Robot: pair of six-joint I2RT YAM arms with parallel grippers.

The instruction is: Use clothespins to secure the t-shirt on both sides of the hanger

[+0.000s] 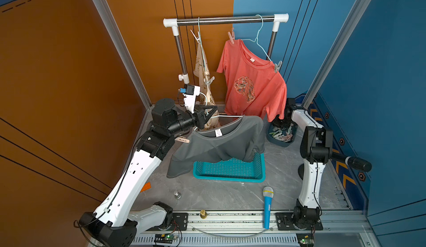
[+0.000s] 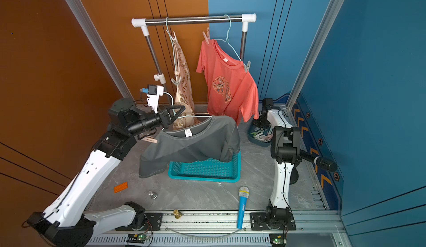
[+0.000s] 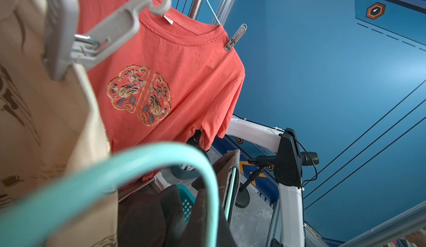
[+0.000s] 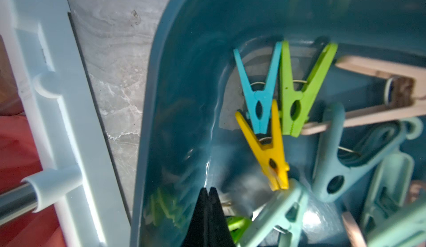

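A grey t-shirt (image 1: pixel 213 145) hangs on a pale hanger (image 3: pixel 150 151) held up by my left gripper (image 1: pixel 207 113), which is shut. A pink clothespin (image 1: pixel 182 139) is at the shirt's left shoulder. My right gripper is shut, tips bare, over the bin of clothespins (image 4: pixel 153 69); blue (image 4: pixel 268 96), green (image 4: pixel 301 105) and yellow (image 4: pixel 266 151) pins lie ahead of it, among larger pale ones.
A red shirt (image 1: pixel 250 74) and a beige garment (image 3: pixel 44 127) hang from the rack (image 1: pixel 221 19). The teal basket (image 1: pixel 228 176) sits below the grey shirt. A blue microphone (image 1: pixel 267 207) lies at the front.
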